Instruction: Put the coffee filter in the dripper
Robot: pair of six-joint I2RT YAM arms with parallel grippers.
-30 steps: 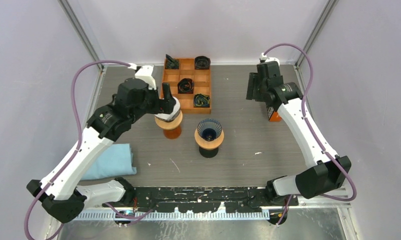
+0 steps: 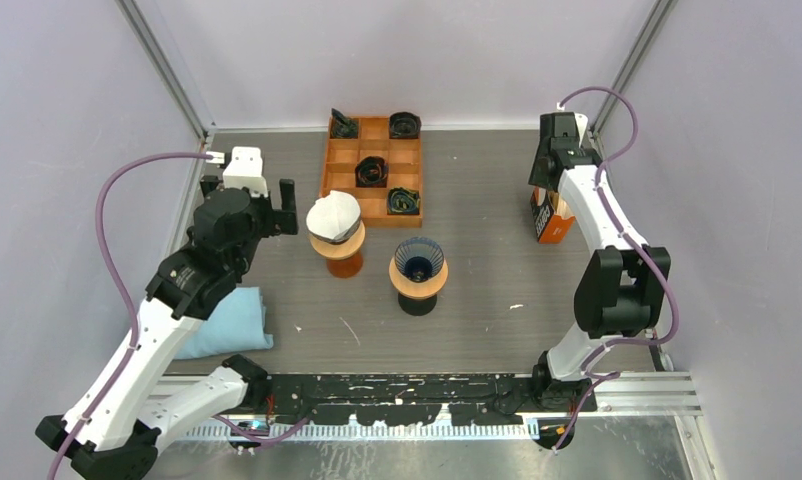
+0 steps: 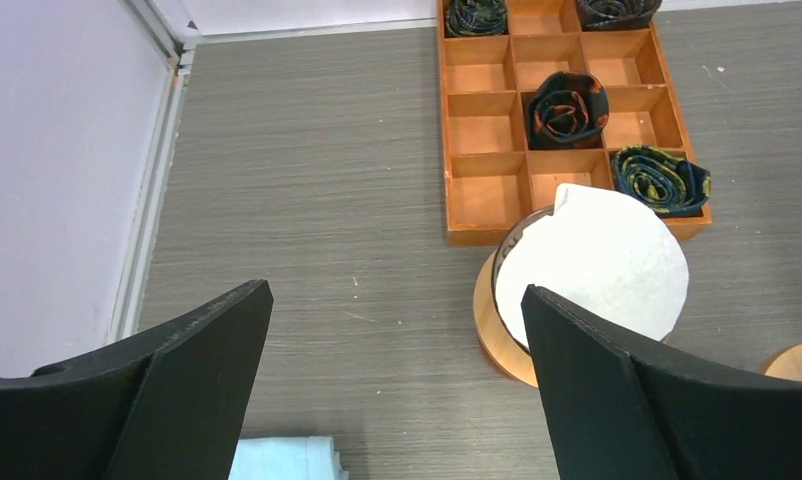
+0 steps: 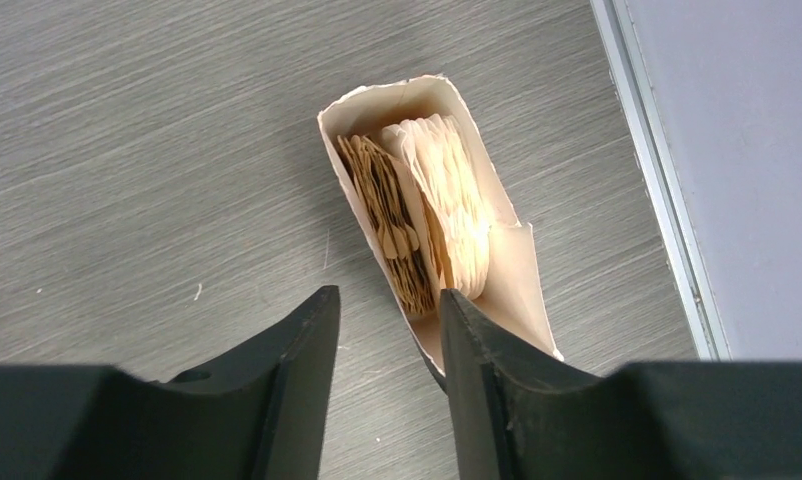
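Note:
My left gripper hangs open at the left of the table, with nothing between its fingers. A white paper filter (image 2: pixel 333 213) covers a dripper on a wooden stand (image 2: pixel 343 258). An empty-looking ribbed dripper (image 2: pixel 419 258) stands on a second stand to the right. At the back right, my right gripper is above an orange box (image 2: pixel 553 226) holding brown and white filters (image 4: pixel 447 200); its fingers stand apart and part open, nothing seen gripped.
An orange compartment tray (image 2: pixel 347 180) with several dark rolled cloths lies at the back centre. A folded blue towel (image 2: pixel 227 325) is at the front left. The middle right of the table is clear.
My left gripper has moved left, away from the filter-covered dripper. My right gripper has moved right and toward the back, over the filter box.

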